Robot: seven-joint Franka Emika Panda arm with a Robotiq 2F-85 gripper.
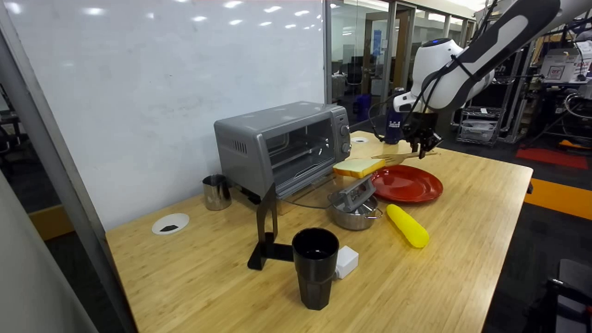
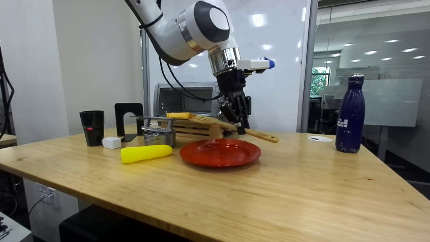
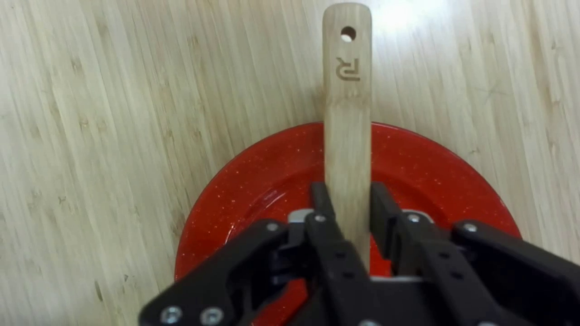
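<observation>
My gripper is shut on the handle of a wooden spatula [image 3: 348,125], one finger on each side of it. In the wrist view the handle's holed end points away from me, over the red plate [image 3: 217,212] and beyond its rim. From the second exterior view, the spatula [image 2: 262,135] hangs tilted above the plate [image 2: 219,158], its slotted blade up and to the left. That blade is close to a yellow-edged bread slice [image 2: 180,115]; whether they touch I cannot tell. In the first exterior view the slice [image 1: 359,167] lies beyond the pot.
A steel pot [image 1: 353,213] with a grey-handled item in it and a yellow elongated object [image 1: 409,225] sit near the plate. The grey toaster oven [image 1: 283,147] stands against the whiteboard. A blue bottle [image 2: 350,115] is at the right; the table's front is clear.
</observation>
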